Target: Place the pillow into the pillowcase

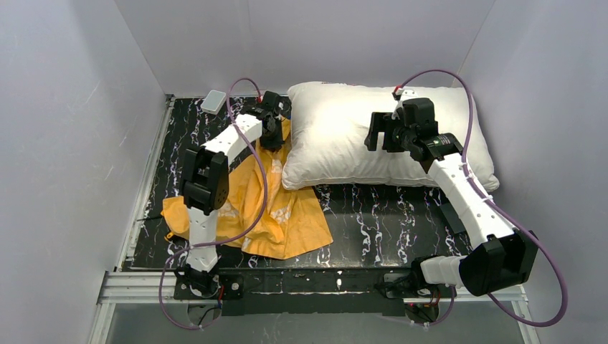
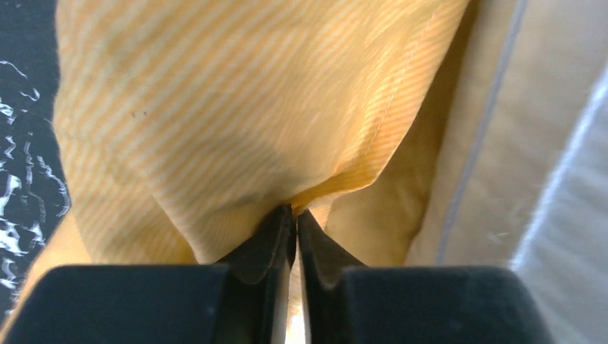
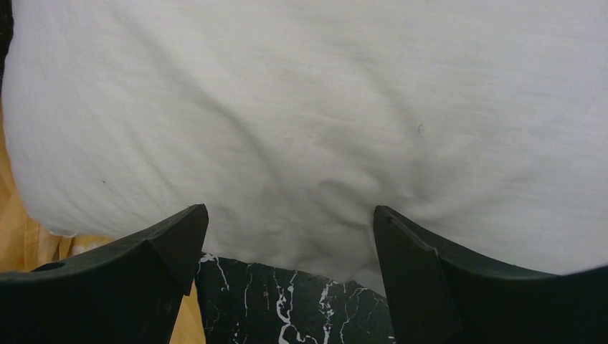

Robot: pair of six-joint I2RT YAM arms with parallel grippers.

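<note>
The yellow pillowcase [image 1: 287,222] lies crumpled on the left half of the dark table, reaching up along the pillow's left end. The white pillow [image 1: 337,129] fills the back right. My left gripper [image 1: 272,143] is down at the pillowcase's upper part beside the pillow; in the left wrist view its fingertips [image 2: 315,251] are shut at a striped yellow fold, which seems pinched between them, though how much is unclear. My right gripper [image 1: 381,130] stands open over the pillow, with white fabric, some marble table and yellow cloth visible beneath its fingers.
A small pale box [image 1: 214,102] sits at the back left, and a black pad [image 1: 452,218] at the right edge. Bare marble table [image 1: 373,229] shows in front of the pillow. Grey walls enclose the sides and back.
</note>
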